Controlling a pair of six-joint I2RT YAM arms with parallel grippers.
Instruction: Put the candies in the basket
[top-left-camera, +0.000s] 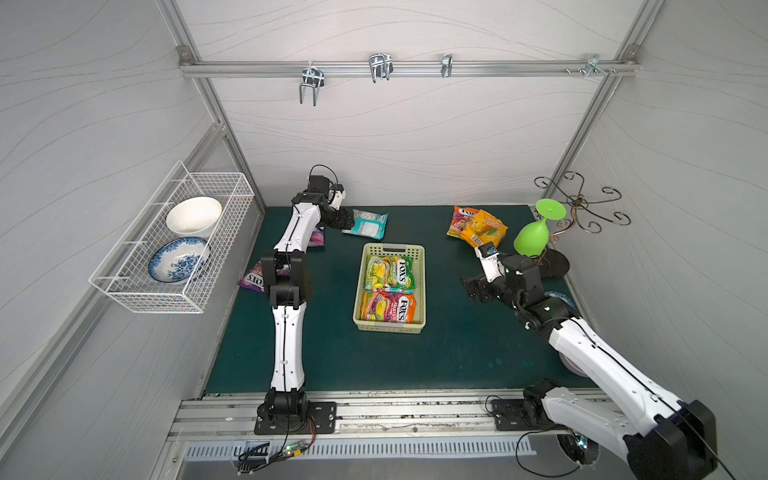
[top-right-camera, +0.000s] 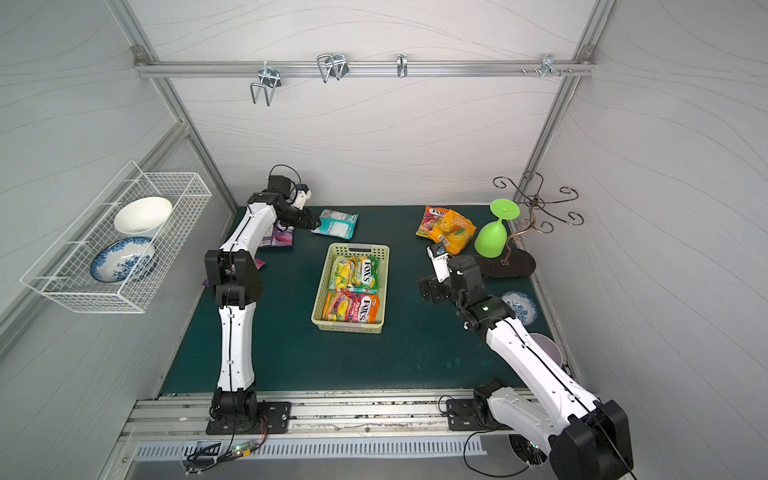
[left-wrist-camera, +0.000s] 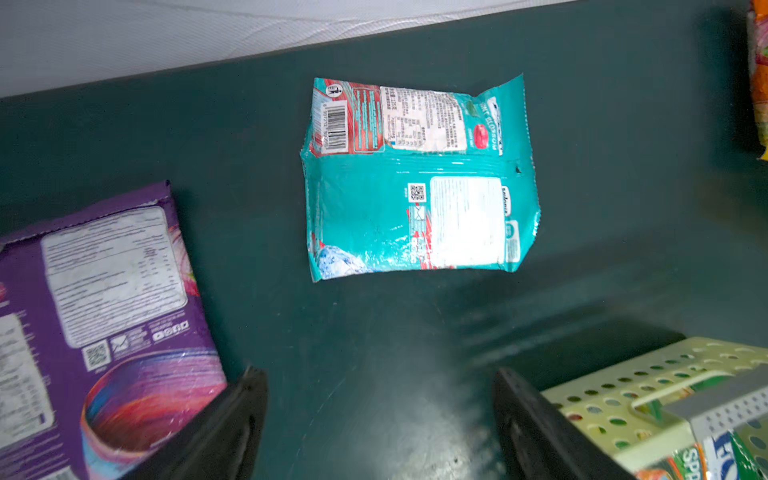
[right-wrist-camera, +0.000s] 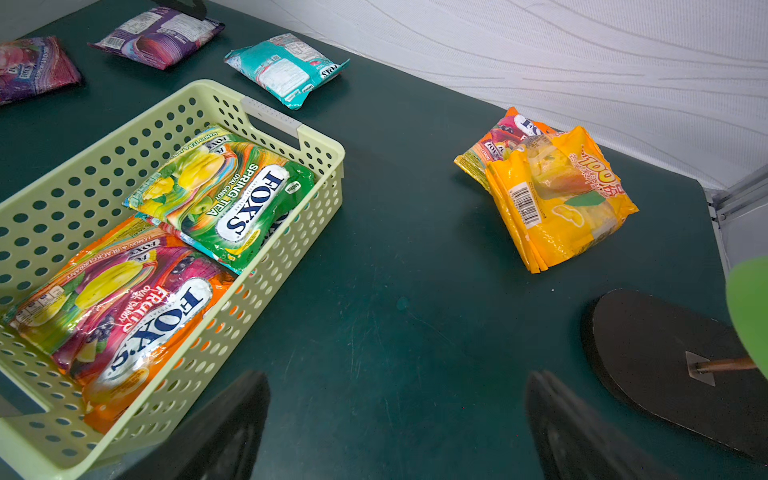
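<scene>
In the middle of the table stands the pale green basket (top-left-camera: 420, 280), holding green and red-orange FOX'S candy bags (right-wrist-camera: 232, 188). A teal candy bag (left-wrist-camera: 368, 208) lies face down near the back wall. My left gripper hangs over the table just in front of it, its fingers apart and nothing between them. Left of it lies a purple bag (left-wrist-camera: 120, 320); another purple bag (top-left-camera: 253, 277) is partly behind the left arm. My right gripper is open and empty, right of the basket. Beyond it a yellow bag (right-wrist-camera: 560, 200) overlaps an orange-purple bag (right-wrist-camera: 500, 144).
A dark stand base (right-wrist-camera: 664, 360) with curled metal arms and a green goblet (top-left-camera: 532, 236) occupies the back right. Bowls sit in a white wire rack (top-left-camera: 148, 300) at the left wall. Table space is otherwise bare on both sides of the basket.
</scene>
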